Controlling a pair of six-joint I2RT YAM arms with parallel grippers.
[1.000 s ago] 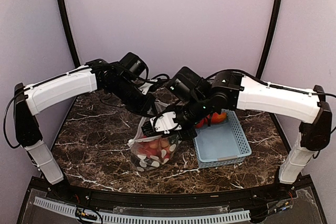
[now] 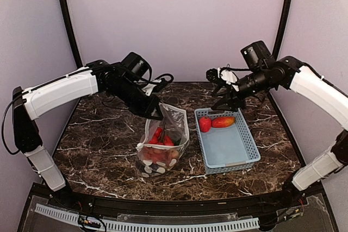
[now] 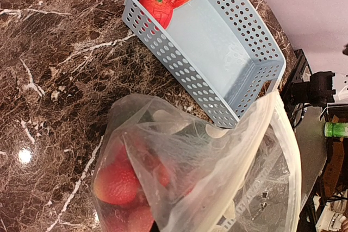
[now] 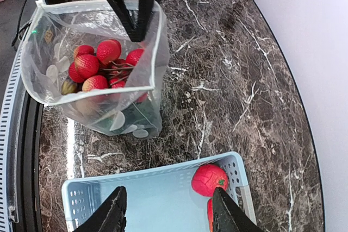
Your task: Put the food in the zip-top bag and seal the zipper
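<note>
The clear zip top bag stands with its mouth spread and several red round foods inside. My left gripper is shut on the bag's film at the back left of its mouth. In the left wrist view the bag fills the lower part and hides most of the fingers. A red round food and an orange-red elongated one lie at the back end of the blue basket. Over that end hangs my right gripper, open, nothing between its fingers, apart from both foods.
The basket stands just right of the bag, with a narrow strip of marbled table between them. Its front part is empty. Bare table lies left of the bag, and the back wall rises behind.
My right arm has moved up and right, from the bag's mouth to above the basket's back end. The bag's mouth shows wider and its red contents are uncovered. The left arm stays put.
</note>
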